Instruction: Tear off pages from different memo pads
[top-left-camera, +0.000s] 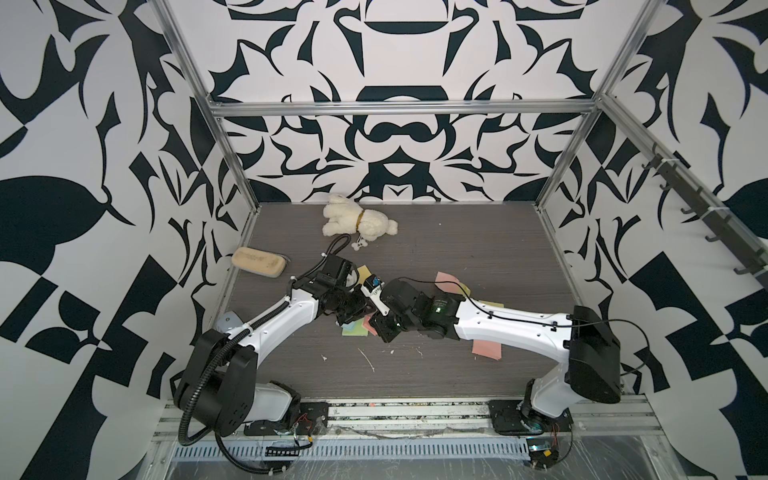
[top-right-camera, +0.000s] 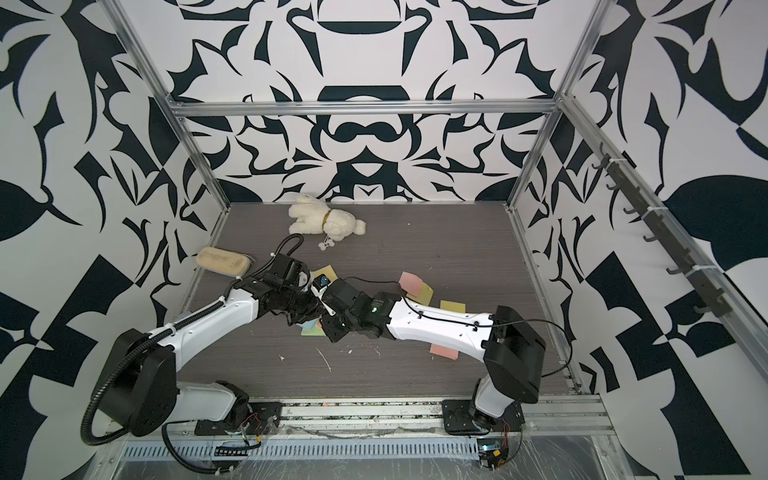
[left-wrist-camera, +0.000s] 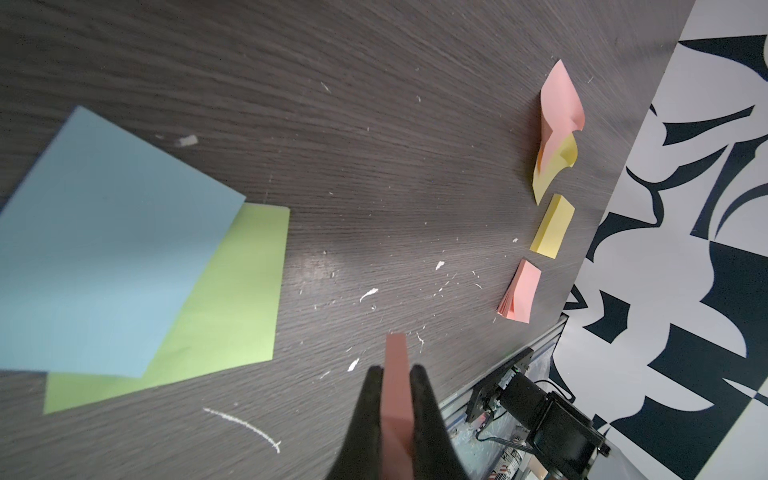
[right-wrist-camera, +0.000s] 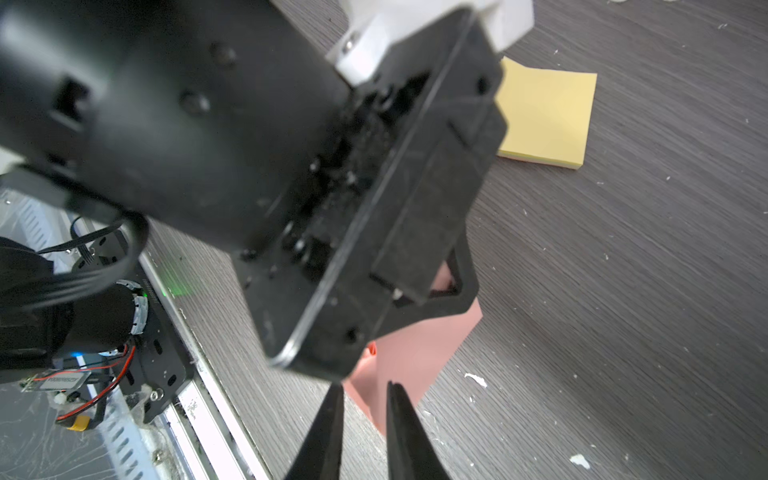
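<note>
A pink memo slip (left-wrist-camera: 396, 408) stands edge-on between the fingers of my left gripper, which is shut on it. From the right wrist side, the pink paper (right-wrist-camera: 424, 352) hangs below the left gripper's black body, with its sheets spread apart at the lower end. My right gripper is open; the lower tip of the pink paper shows between its fingers, but contact cannot be judged. A yellow pad (right-wrist-camera: 548, 116) lies beyond. Blue paper (left-wrist-camera: 112, 248) overlaps green paper (left-wrist-camera: 248, 304) on the table.
At the right lie a pink pad (left-wrist-camera: 521, 292), a yellow pad (left-wrist-camera: 553, 226) and curled pink paper (left-wrist-camera: 560, 108) over yellow. A plush toy (top-left-camera: 352, 218) is at the back, a tan block (top-left-camera: 258, 261) at the left. Open table lies at the back right.
</note>
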